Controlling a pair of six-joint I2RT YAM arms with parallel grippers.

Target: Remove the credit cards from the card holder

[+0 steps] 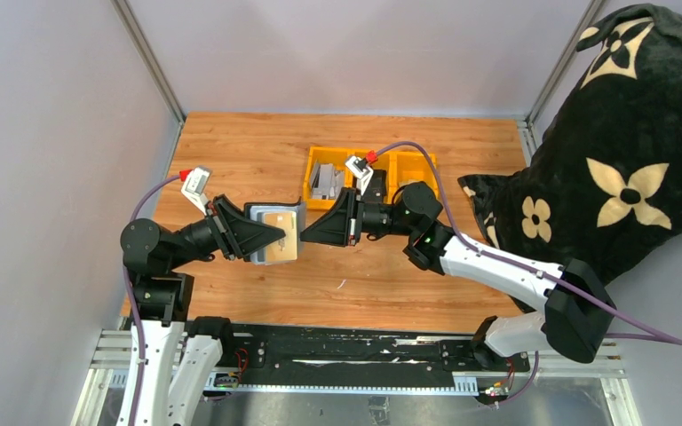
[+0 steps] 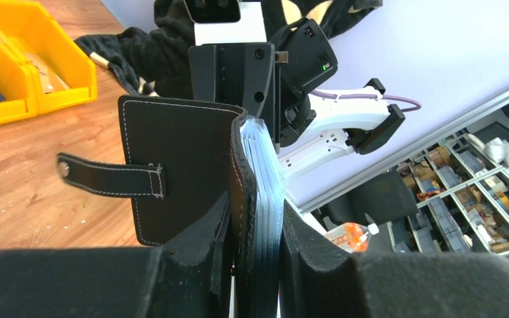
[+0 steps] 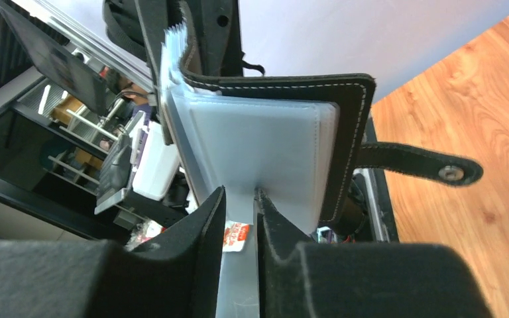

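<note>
The dark card holder (image 1: 275, 206) hangs above the table, its white-stitched cover (image 2: 179, 142) and snap strap showing in the left wrist view. My left gripper is shut on the holder and its stack of clear sleeves (image 2: 265, 169). A gold-coloured card (image 1: 282, 241) shows in a sleeve beside the left fingertips in the top view. My right gripper is slightly open, with a narrow gap between its fingertips. Its tips are in front of a clear sleeve (image 3: 252, 142); I see no card between them. Whether they touch the sleeve I cannot tell.
A yellow tray (image 1: 371, 153) with grey and black items stands behind the arms. Dark patterned fabric (image 1: 622, 169) lies on the right. Bare wooden table (image 1: 382, 284) is free in front, with a small white scrap (image 1: 342, 284) on it.
</note>
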